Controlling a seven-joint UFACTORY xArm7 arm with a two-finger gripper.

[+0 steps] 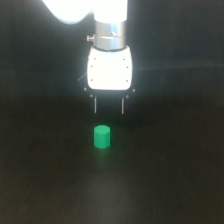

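Note:
A small green cylinder (102, 137) stands upright on the dark surface, near the middle of the camera view. Higher in the picture is my gripper (109, 106), its white body (109, 70) hanging from the arm. Its two thin fingers are spread well apart, with nothing between them. The cylinder appears just below the fingertips in the picture and apart from them; how far apart in depth I cannot tell.
The dark table (110, 190) is bare all around the cylinder, with no other objects in view. The white arm (70, 8) comes in from the top edge.

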